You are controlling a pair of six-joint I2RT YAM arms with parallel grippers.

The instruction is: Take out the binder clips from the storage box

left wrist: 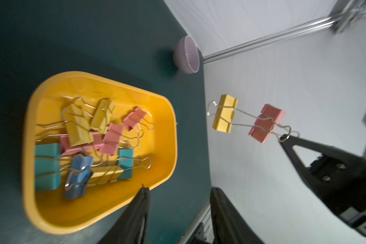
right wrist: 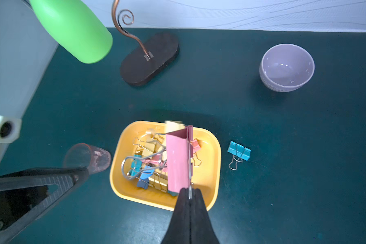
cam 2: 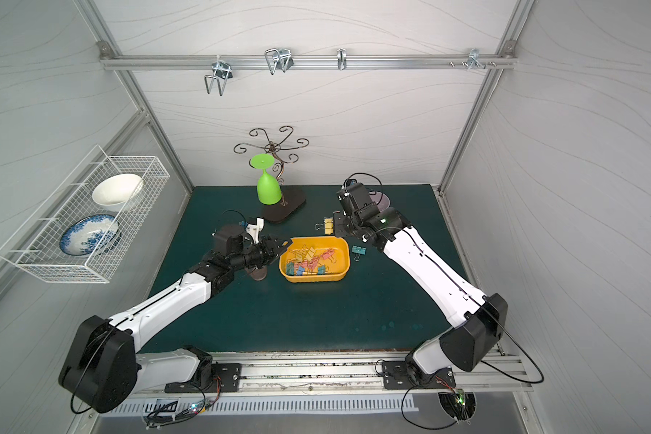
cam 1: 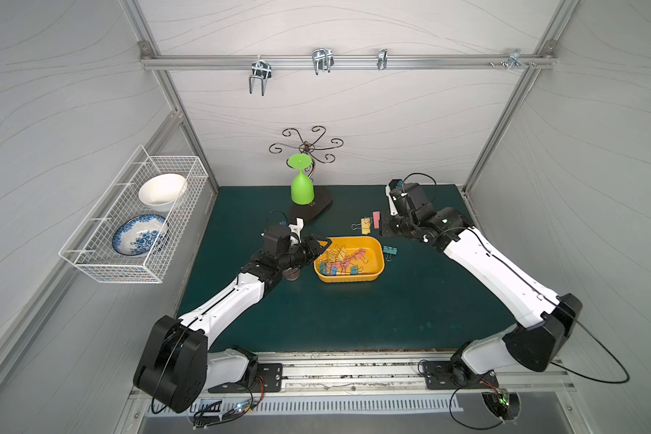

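Observation:
The yellow storage box (cam 1: 369,271) holds yellow, pink, blue and teal binder clips. Above and right of it, my right gripper is shut on a pink binder clip (left wrist: 264,122), with a yellow binder clip (left wrist: 223,111) hanging hooked on it by the wire handles. My left gripper is above the box's left part, part open, nothing seen between its fingers. A teal binder clip (right wrist: 238,151) lies on the table right of the box.
A green wine glass (cam 1: 301,188) hangs upside down on a metal stand at the back. A purple bowl (right wrist: 285,69) sits back right, a clear cup (right wrist: 97,158) left of the box. The front table is clear.

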